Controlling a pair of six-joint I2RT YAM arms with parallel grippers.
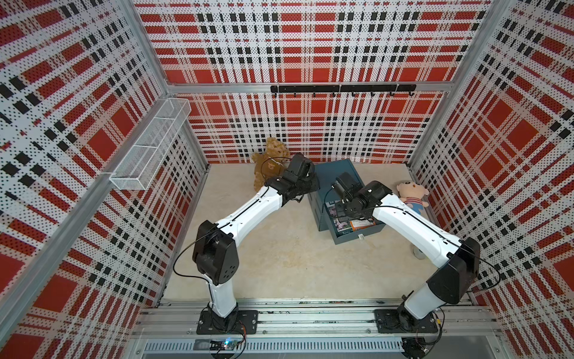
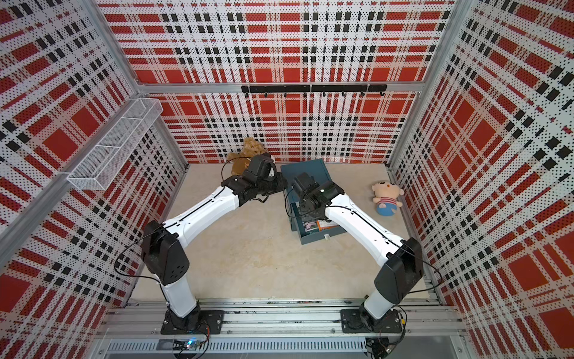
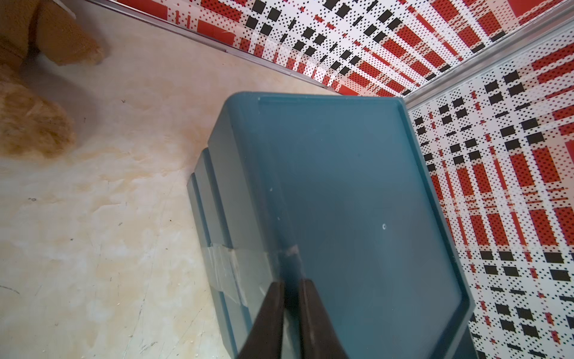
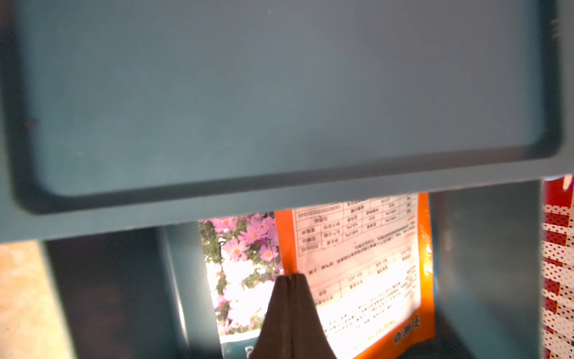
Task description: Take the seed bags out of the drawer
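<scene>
The blue-grey drawer unit (image 3: 346,197) has one drawer (image 1: 343,238) pulled out at its front. Two seed bags lie in that drawer: one with pink flowers (image 4: 239,263), the other an orange-edged bag with a white printed panel (image 4: 364,263) that partly covers it. My right gripper is over the bags, its fingertips together with nothing visible between them. My left gripper hovers by the top left edge of the unit, its fingers slightly apart and empty; whether it touches the unit is unclear.
Behind my left arm is a brown teddy bear (image 1: 273,149). A plush doll (image 2: 387,197) sits to the right of the unit. A white wire basket (image 1: 151,143) hangs on the left wall. The front and left tabletop (image 1: 281,263) is clear.
</scene>
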